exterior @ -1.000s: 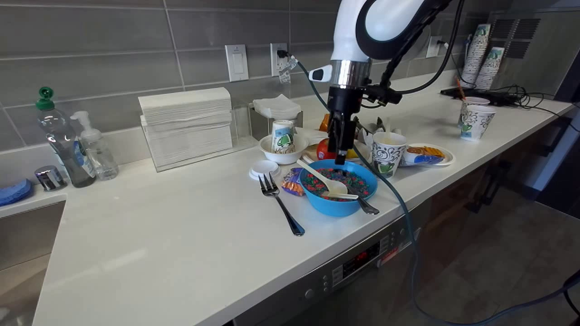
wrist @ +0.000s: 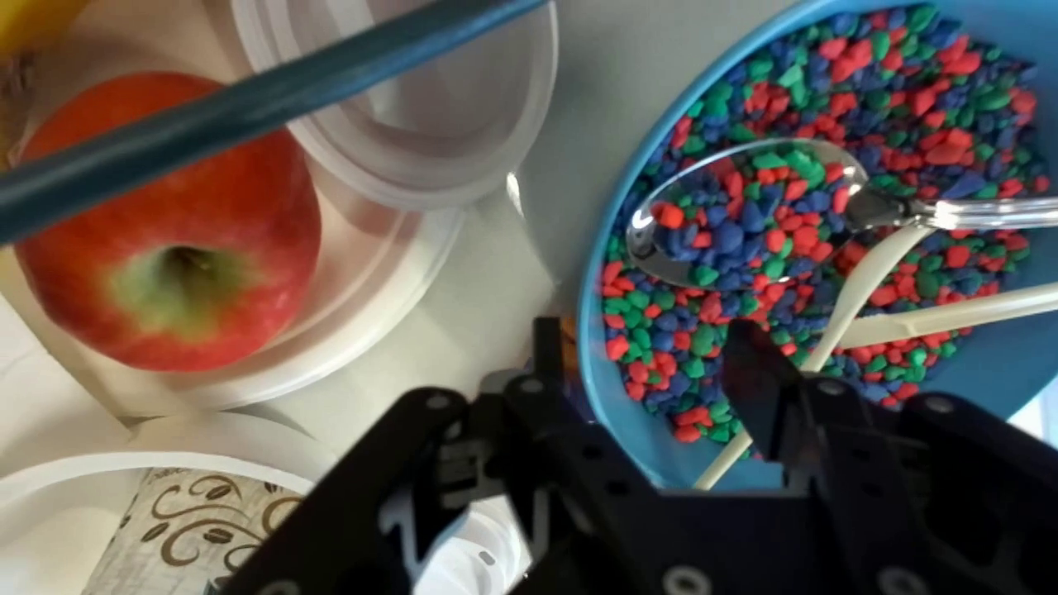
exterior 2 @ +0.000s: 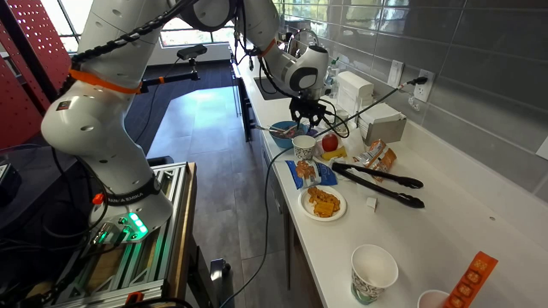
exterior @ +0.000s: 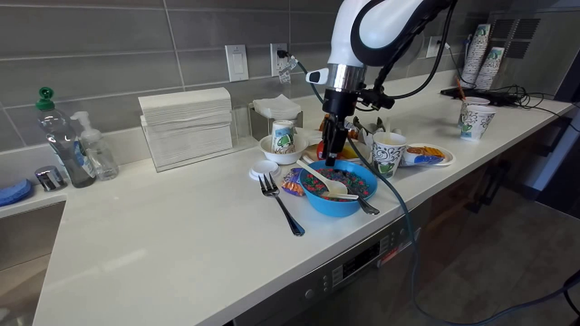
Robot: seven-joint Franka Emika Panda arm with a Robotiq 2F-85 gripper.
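A blue bowl full of red, green and blue bits stands near the counter's front edge. In it rest a metal spoon, holding some bits, and two pale plastic utensils, one of them a spoon in exterior view 1. My gripper points down over the bowl's rim, fingers apart. One finger appears just outside the rim and the other over the bits. Nothing shows held between them. Whether the fingertips touch the rim, I cannot tell.
A metal fork lies left of the bowl. Close behind are a snack bag, a white bowl and a red apple. A patterned cup stands close to its right. A cable crosses nearby. The counter's front left is clear.
My gripper has shifted a little to the left over the bowl in exterior view 1. The bowl, utensils and cup look unmoved.
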